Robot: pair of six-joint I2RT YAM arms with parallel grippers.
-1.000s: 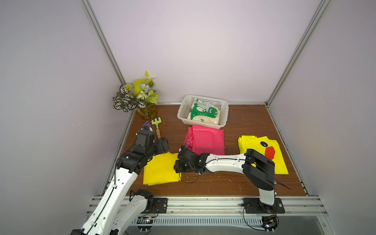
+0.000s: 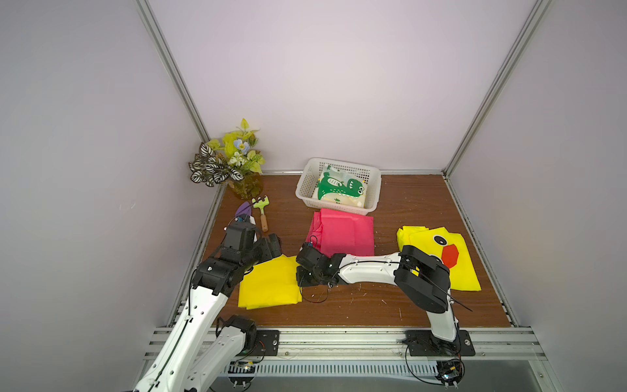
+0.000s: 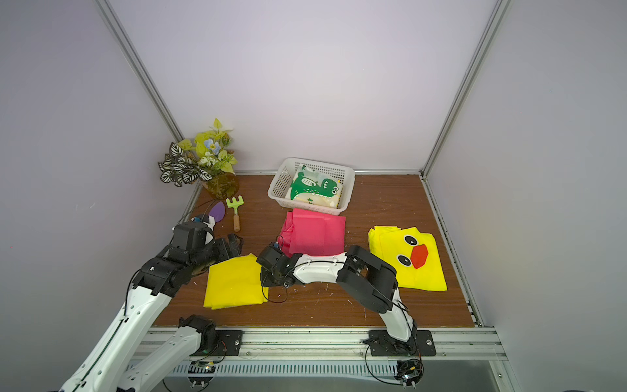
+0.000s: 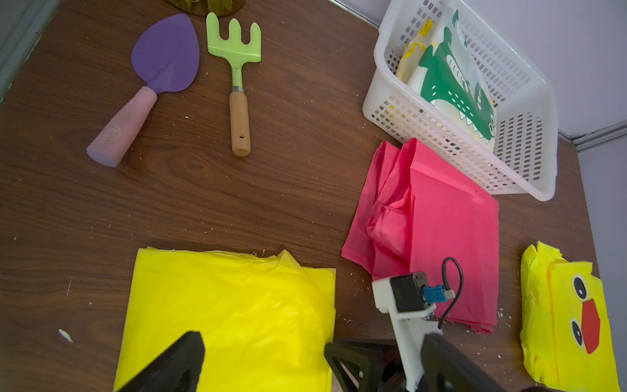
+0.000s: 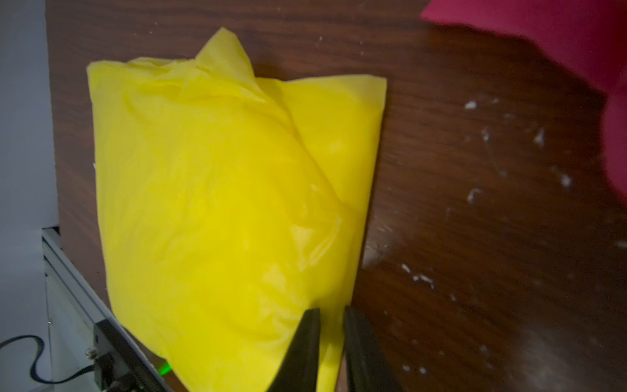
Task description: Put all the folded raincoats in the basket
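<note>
A folded yellow raincoat (image 2: 269,282) lies flat at the table's front left. At its right edge, low over it, my right gripper points down; a narrow gap shows between its fingertips, with the coat's yellow edge in line with them. Whether they touch it I cannot tell. My left gripper hovers open above the same coat, its fingers wide apart and empty. Just in front of the basket lies a folded pink raincoat (image 2: 343,232). The white basket (image 2: 305,193) stands at the back, holding a folded green dinosaur item (image 2: 339,188).
A folded yellow duck-faced raincoat (image 3: 388,254) lies at the right. Back left are a flower vase (image 3: 220,186), a purple trowel (image 4: 166,55) and a green hand fork (image 4: 236,55). My right forearm (image 2: 372,269) stretches across the front, near the pink coat.
The right gripper has shifted slightly at the yellow coat's right edge, its elbow a little to the left. The left gripper has moved slightly nearer the front. The coats and basket are unmoved.
</note>
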